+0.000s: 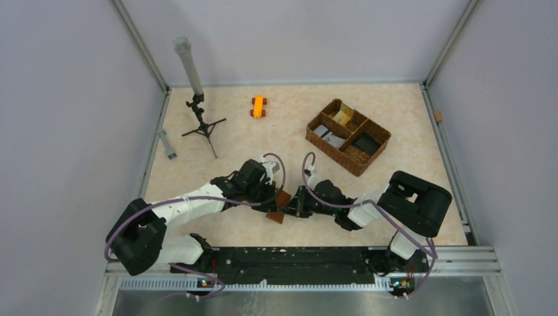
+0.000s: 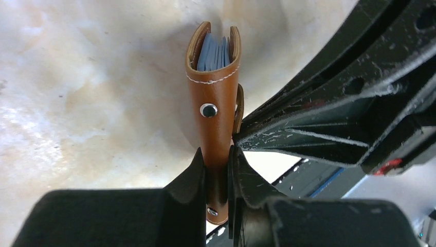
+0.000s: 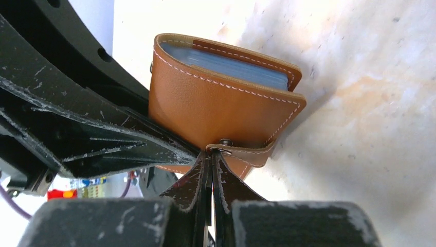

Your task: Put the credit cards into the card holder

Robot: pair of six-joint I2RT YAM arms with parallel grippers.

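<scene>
A brown leather card holder (image 1: 279,214) (image 2: 216,123) (image 3: 221,108) with clear sleeves showing at one end sits between my grippers near the table's front. My left gripper is shut on the holder. My right gripper is shut at the holder's snap strap (image 3: 247,154); its fingertips touch the strap's end, and whether any of it lies between them is hard to tell. No loose credit cards can be made out with certainty.
A divided wicker basket (image 1: 355,164) with several items stands at back right. An orange toy (image 1: 258,106) lies at the back, and a black tripod (image 1: 202,125) stands at left. The table's middle behind the grippers is clear.
</scene>
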